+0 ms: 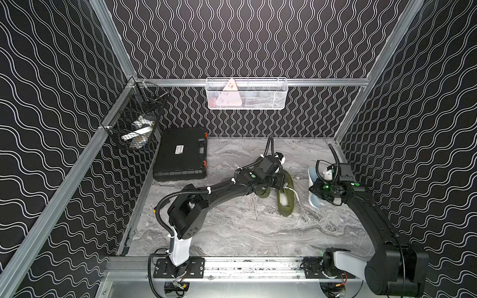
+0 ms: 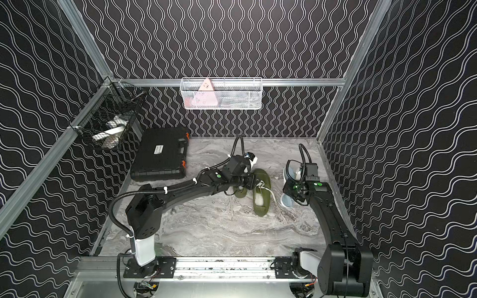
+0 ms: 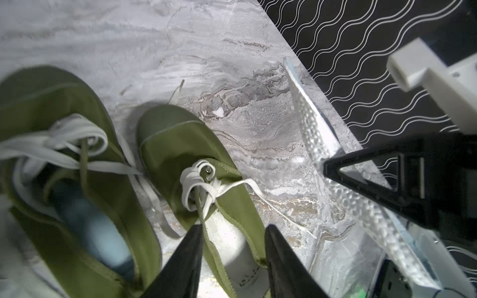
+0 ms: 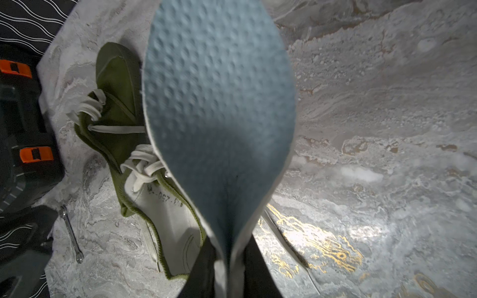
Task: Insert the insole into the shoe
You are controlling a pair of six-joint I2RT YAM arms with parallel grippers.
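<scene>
Two olive canvas shoes with white laces lie mid-table; the right one (image 1: 286, 204) shows a bare white inside, the other (image 3: 59, 109) a light blue inside in the left wrist view. My left gripper hangs over the right shoe, open, nothing between its fingers. My right gripper is shut on the middle of a light blue dimpled insole, held on edge to the right of the shoes, its pale underside showing in the left wrist view.
A black case (image 1: 178, 154) lies at the back left. A wrench (image 4: 72, 233) lies on the table. A white basket (image 1: 263, 94) hangs on the back wall and a black basket (image 1: 139, 124) on the left. The front of the table is largely clear.
</scene>
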